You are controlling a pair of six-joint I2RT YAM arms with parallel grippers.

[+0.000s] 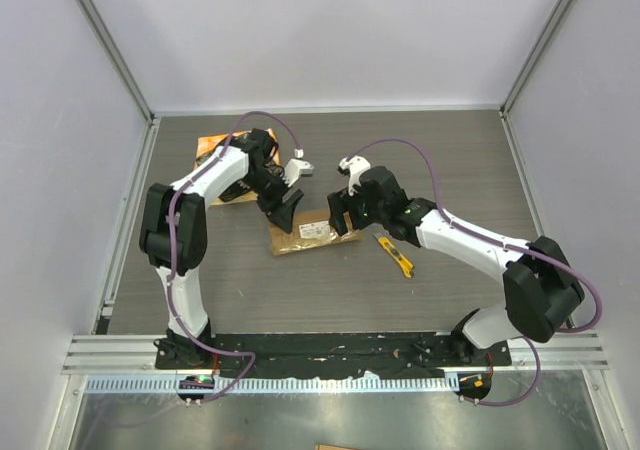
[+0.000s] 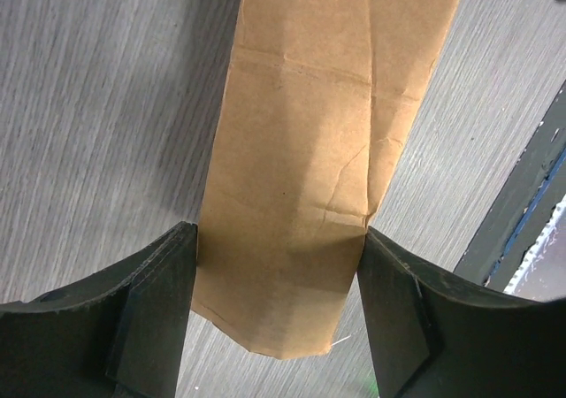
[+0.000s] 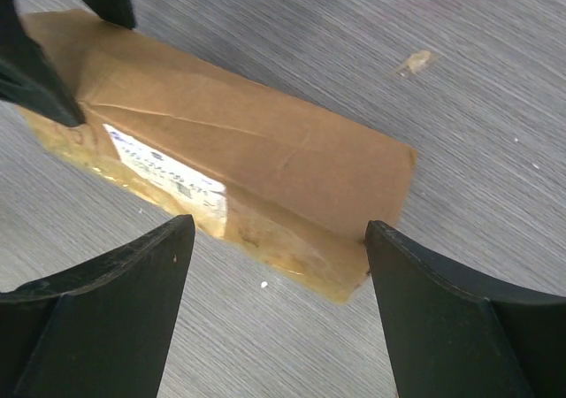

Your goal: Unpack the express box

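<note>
The brown cardboard express box, with a white label, lies across the middle of the table. My left gripper is at its left end. In the left wrist view the box fills the gap between the left fingers, touching both sides. My right gripper is at the box's right end. Its fingers stand apart in the right wrist view, over the box, whose corner is close to one fingertip. Whether they touch is unclear. A yellow utility knife lies right of the box.
An orange-and-white container with dark contents stands at the back left, partly behind the left arm. Free table spreads over the back right. A small tan scrap lies near the box.
</note>
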